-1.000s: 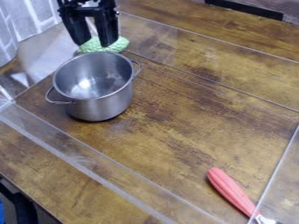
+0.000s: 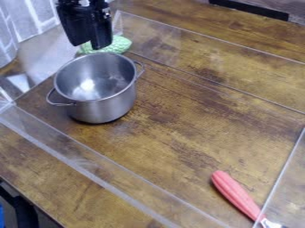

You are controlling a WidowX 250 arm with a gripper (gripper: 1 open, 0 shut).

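Observation:
A steel pot (image 2: 107, 105) with two side handles sits empty on the wooden table at the upper left. Above its back-left rim hangs my black gripper (image 2: 87, 40), cut off by the top edge of the view; whether its fingers are open or shut is unclear. A pale green textured item (image 2: 118, 45) lies behind the pot.
A red-handled utensil (image 2: 233, 190) lies at the lower right, running out of view. Clear low borders cross the wooden table (image 2: 202, 98). The middle and back right of the table are bare.
My gripper is now slightly further left than about a second ago. The pot and utensil look unmoved.

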